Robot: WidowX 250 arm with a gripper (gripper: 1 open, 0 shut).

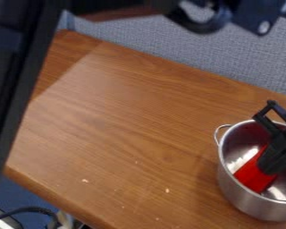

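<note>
A steel pot (243, 195) with wire handles stands at the right of the wooden table. Inside it lies a red object (253, 175), partly hidden by my black gripper (268, 159), which reaches down into the pot from the right. The gripper's fingertips are dark and hard to make out, so whether anything is between them cannot be seen.
The wooden table (121, 121) is bare to the left and middle. A grey fabric panel (181, 58) borders the back. Black cables and arm parts show along the top, the left edge and the lower left.
</note>
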